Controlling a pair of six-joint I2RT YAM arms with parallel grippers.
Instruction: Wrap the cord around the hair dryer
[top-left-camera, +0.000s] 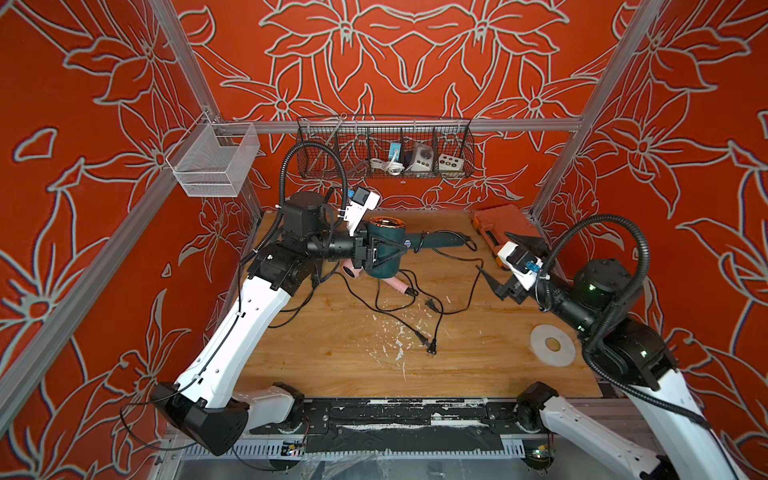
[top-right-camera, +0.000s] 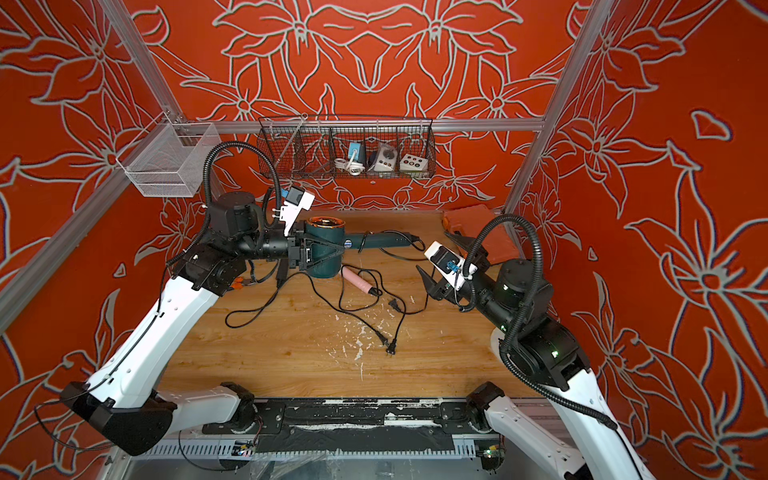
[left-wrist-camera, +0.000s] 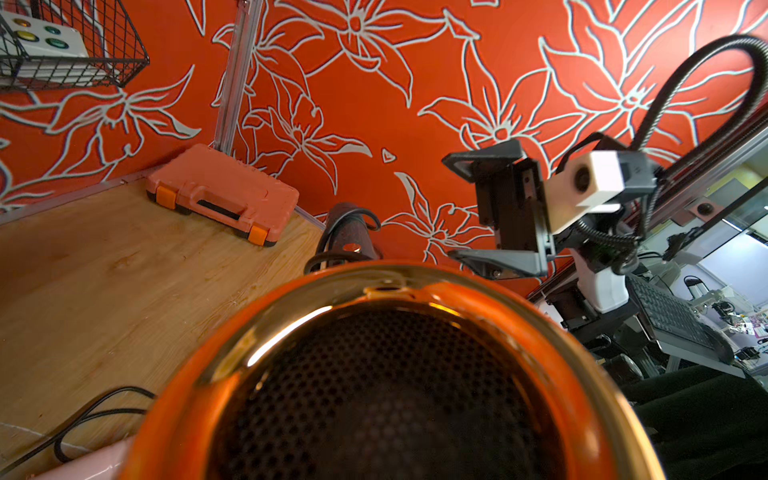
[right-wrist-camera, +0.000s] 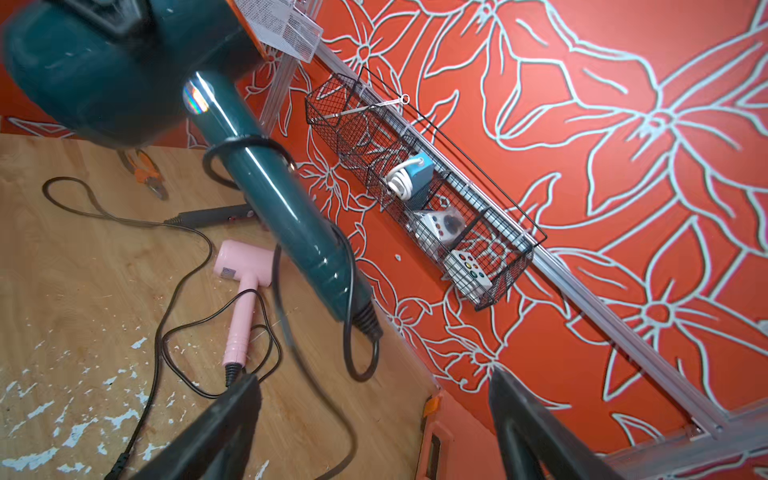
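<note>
A dark green hair dryer (top-left-camera: 385, 254) with a copper rim is held above the table, its handle (right-wrist-camera: 272, 200) pointing right. My left gripper (top-left-camera: 380, 251) is shut around its barrel; in the left wrist view the rim hides those fingers. The black cord (right-wrist-camera: 244, 142) loops once round the upper handle and bends back from the handle's end. From there a length hangs down toward the table. My right gripper (top-right-camera: 430, 262) stands open to the right of the handle's end, apart from it, with nothing between its fingers.
A pink hair dryer (right-wrist-camera: 246, 280) and several black cords with plugs (top-left-camera: 430, 345) lie on the table under the green one. An orange case (left-wrist-camera: 224, 192) occupies the back right corner. A wire basket (top-left-camera: 384, 148) hangs on the back wall. The front table is clear except for a white ring at the right.
</note>
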